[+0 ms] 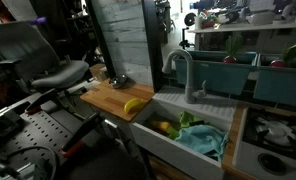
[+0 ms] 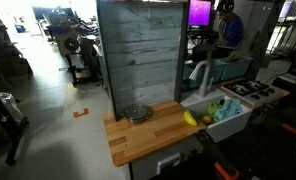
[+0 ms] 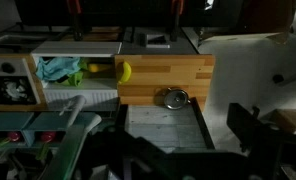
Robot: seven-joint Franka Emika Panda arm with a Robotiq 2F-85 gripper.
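A yellow banana-shaped object lies on the wooden counter, close to the sink's edge. Farther along the counter sits a round metal pot, also seen in the wrist view. Inside the white sink are a crumpled light-blue cloth, something green and a yellow item. My gripper is open, its plain dark fingers far apart at the bottom of the wrist view. Nothing shows between them, and they stand clear of the objects.
A pale faucet rises behind the sink. The stove adjoins it, and blue-green planters line the back. A grey plank wall stands behind the counter. The front of the wooden surface is bare.
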